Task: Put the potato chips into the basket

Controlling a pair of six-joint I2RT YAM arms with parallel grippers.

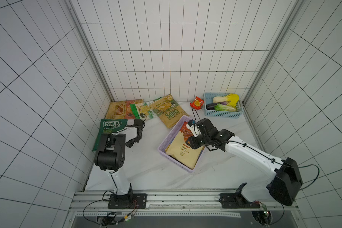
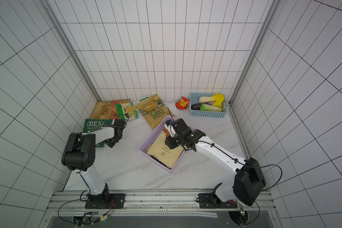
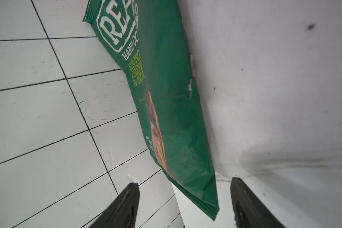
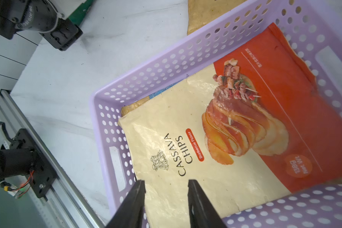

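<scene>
The purple basket (image 1: pixel 163 150) holds a cassava chips bag (image 4: pixel 169 148), cream and red. In the left wrist view a green REAL crisps bag (image 3: pixel 167 106) lies along the wall, one corner between the open fingers of my left gripper; I see no contact. More chip bags lie at the back: a brown one (image 1: pixel 117 110), a green-and-yellow one (image 1: pixel 138 110) and a tan one (image 1: pixel 167 110). My right gripper hangs open over the basket, nothing visibly held.
A small red packet (image 1: pixel 196 103) sits at the back, beside a blue basket (image 1: pixel 222 114) of vegetables. The bare worktop (image 1: pixel 235 163) shows at front right and between the left arm and the purple basket. Tiled walls enclose three sides.
</scene>
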